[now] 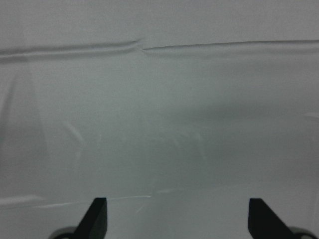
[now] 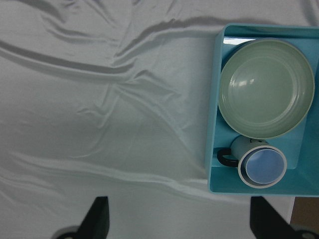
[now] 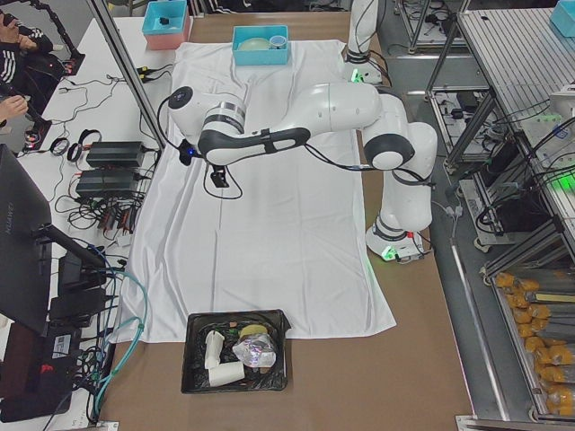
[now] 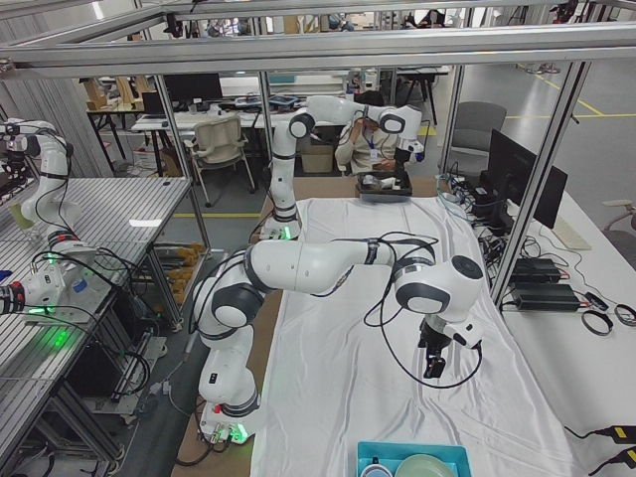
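Observation:
The left wrist view shows my left gripper open high above bare white cloth (image 1: pixel 159 124), nothing between its fingers. In the right wrist view my right gripper stands open above the cloth beside a blue bin (image 2: pixel 214 124). That bin holds a green plate (image 2: pixel 264 89) and a mug (image 2: pixel 239 149) with a dark handle and a blue inside. At the near end in the camera left view, a black tray (image 3: pixel 193 355) holds white cylindrical items (image 3: pixel 225 373), a foil-wrapped item (image 3: pixel 256 352) and something yellow.
The middle of the cloth is clear. A monitor (image 3: pixel 22 242), cables and electronics line the side table at left in the camera left view. A metal workbench (image 3: pixel 512 63) and frame posts stand at right.

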